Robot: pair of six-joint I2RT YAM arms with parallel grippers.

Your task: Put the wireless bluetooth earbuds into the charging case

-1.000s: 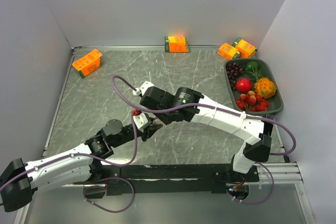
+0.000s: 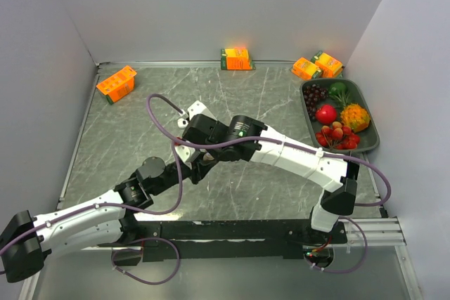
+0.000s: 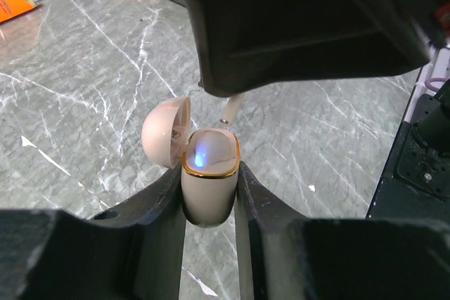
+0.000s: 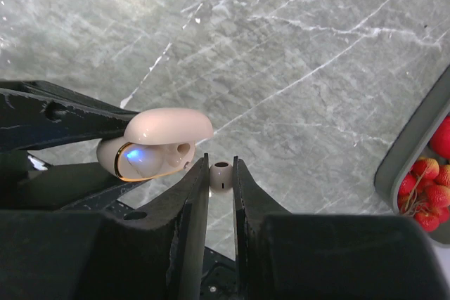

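Observation:
The pale pink charging case point(image 3: 209, 194), lid point(image 3: 158, 133) raised and a blue light inside, is held by my shut left gripper. In the right wrist view the case point(image 4: 151, 156) lies left of my right gripper, which is shut on a small white earbud point(image 4: 221, 180). The earbud's stem point(image 3: 232, 109) hangs from the dark right gripper just above and behind the case in the left wrist view, apart from the open cavity. From the top, both grippers meet over the middle of the marble table, mostly hidden by the right arm.
A tray point(image 2: 374, 135) of fruit stands at the right. Orange boxes point(image 2: 236, 59) sit along the back and at the back left point(image 2: 117, 83). The marble surface point(image 2: 140, 131) around the grippers is clear, with a dark front edge point(image 2: 211, 230).
The right arm has shifted slightly toward the back and left over the last second. The left arm has moved very little.

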